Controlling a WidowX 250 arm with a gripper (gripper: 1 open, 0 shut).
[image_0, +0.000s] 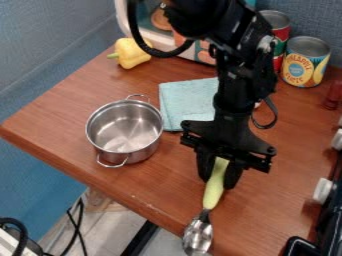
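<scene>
My black gripper (218, 170) is low over the front right of the wooden table, its fingers around the pale yellow handle of a spoon (198, 236), whose metal bowl lies toward the front edge. The fingers look closed in on the handle, though their exact grip is partly hidden by the gripper body.
A steel pot (124, 131) stands left, a folded blue cloth (187, 100) to its right. A yellow pepper (128, 53) is at the back left, cans (305, 62) at the back right. A black appliance (318, 230) borders the right.
</scene>
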